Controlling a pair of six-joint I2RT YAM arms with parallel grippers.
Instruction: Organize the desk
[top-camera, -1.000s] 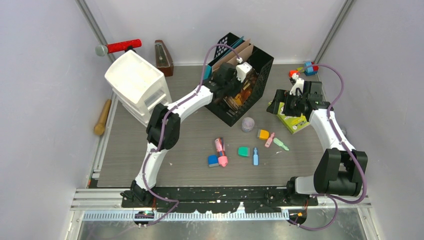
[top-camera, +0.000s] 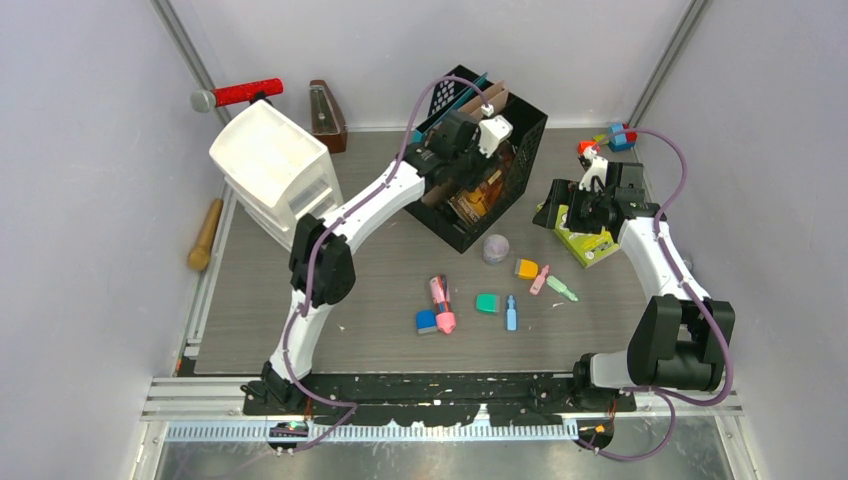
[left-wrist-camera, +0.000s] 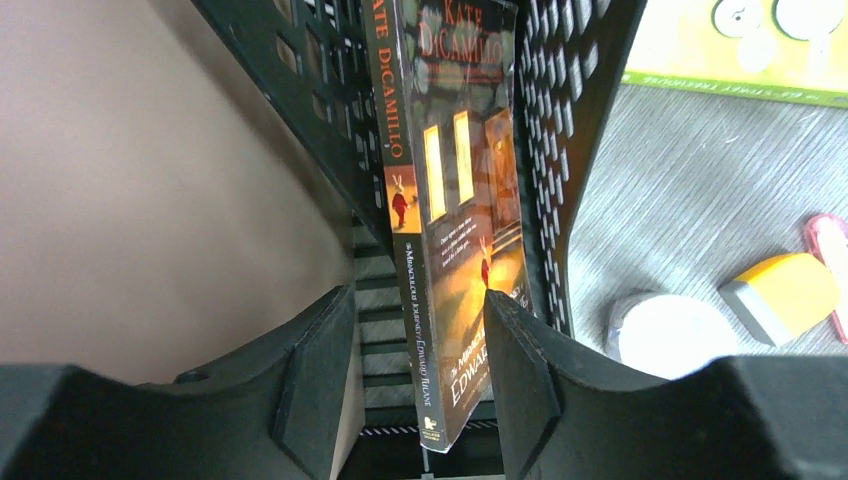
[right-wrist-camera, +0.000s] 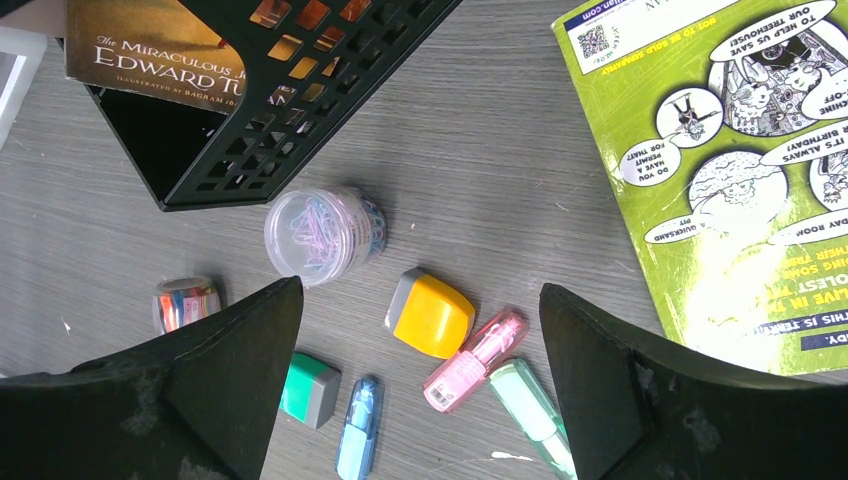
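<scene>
My left gripper is open over the black crate (top-camera: 525, 150), its fingers either side of an upright-spined Kate DiCamillo book (left-wrist-camera: 455, 260) lying inside beside cardboard dividers. My right gripper hangs open above the desk, near a yellow-green book (right-wrist-camera: 730, 200). Below it are a tub of paper clips (right-wrist-camera: 320, 240), a yellow sharpener-like block (right-wrist-camera: 432, 315), a green block (right-wrist-camera: 305, 385), and pink (right-wrist-camera: 470, 365), green (right-wrist-camera: 530, 410) and blue (right-wrist-camera: 360, 430) highlighters. A pink cylindrical item (top-camera: 441, 305) and a blue block (top-camera: 425, 322) lie farther left.
A white drawer unit (top-camera: 265, 160) stands at the left, with a red-handled object (top-camera: 250, 92) behind it. A metronome (top-camera: 326, 115) is at the back and toy blocks (top-camera: 620, 140) at the back right. The front left of the desk is clear.
The right arm and objects are unchanged.
</scene>
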